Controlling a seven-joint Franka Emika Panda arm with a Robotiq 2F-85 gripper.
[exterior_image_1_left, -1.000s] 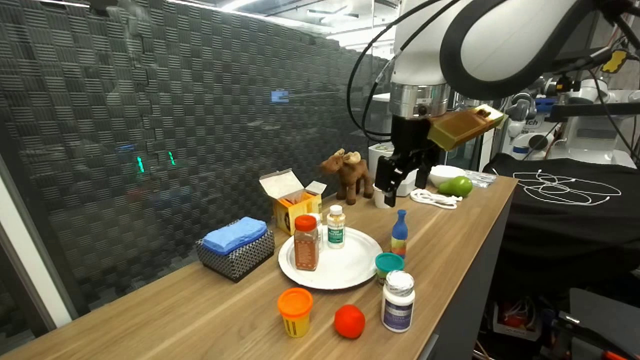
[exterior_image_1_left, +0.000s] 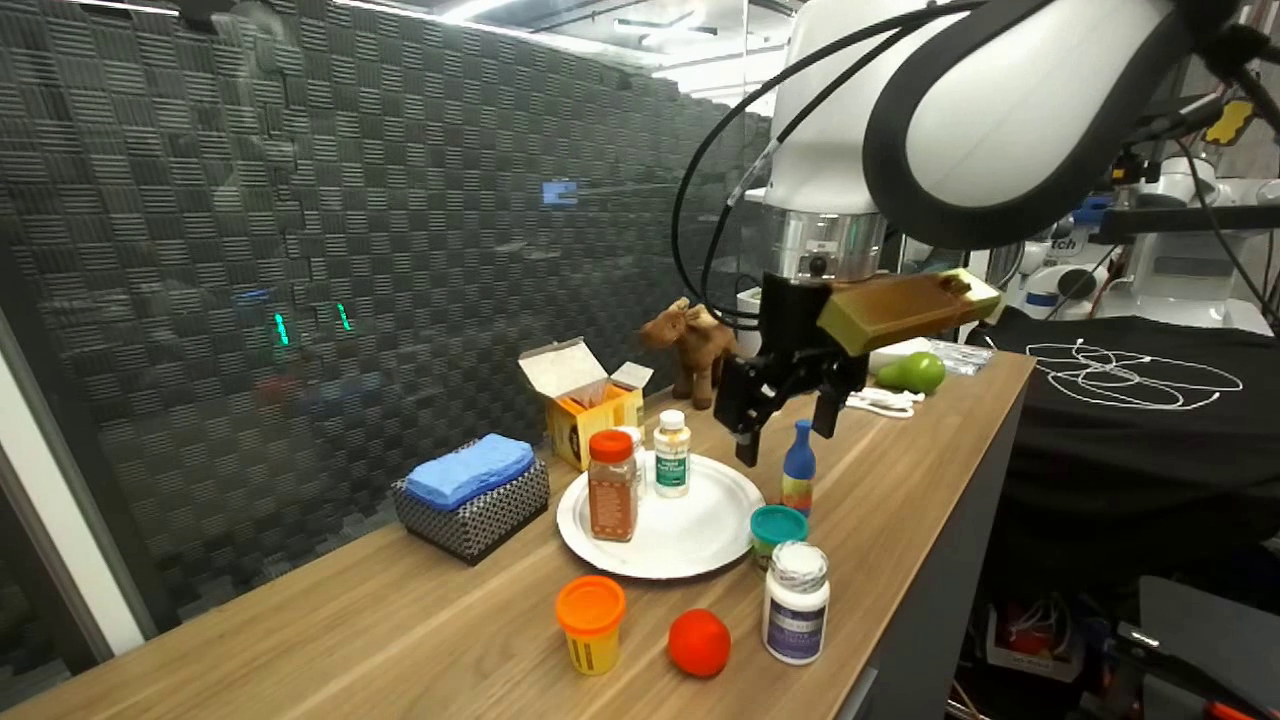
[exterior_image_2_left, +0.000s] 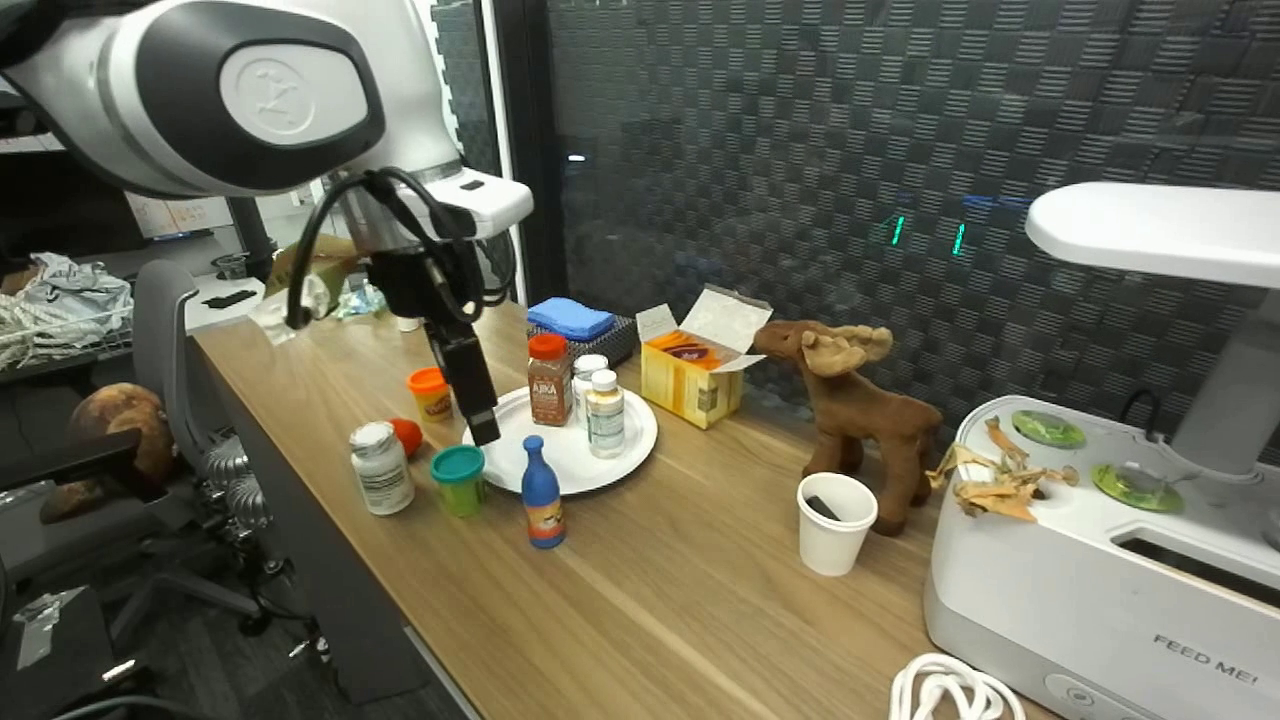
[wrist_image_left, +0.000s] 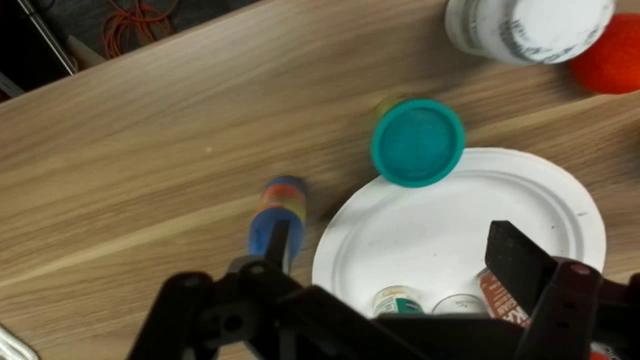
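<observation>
My gripper (exterior_image_1_left: 786, 440) hangs open above the table, over the side of the white plate (exterior_image_1_left: 720, 542) nearest the blue bottle (exterior_image_1_left: 799, 462). Nothing is between its fingers. In the wrist view one finger (wrist_image_left: 278, 243) overlaps the blue bottle and the other (wrist_image_left: 516, 264) overlaps the plate. On the plate stand a red-capped spice jar (exterior_image_2_left: 549, 386), a bottle with a green label (exterior_image_1_left: 672, 462) and a white-lidded container (exterior_image_2_left: 587, 374), partly hidden. A teal-lidded tub (wrist_image_left: 418, 143) stands at the plate's edge; a white pill bottle (exterior_image_1_left: 795, 606) is close by.
A red ball (exterior_image_1_left: 698, 642) and an orange-lidded tub (exterior_image_1_left: 590, 618) occupy the table's near part in exterior view 1. Behind the plate are an open yellow box (exterior_image_2_left: 692, 382), a toy moose (exterior_image_2_left: 870, 414) and a paper cup (exterior_image_2_left: 831, 540).
My gripper has come lower and shifted left in exterior view 1, toward the plate. The objects on the table have not moved.
</observation>
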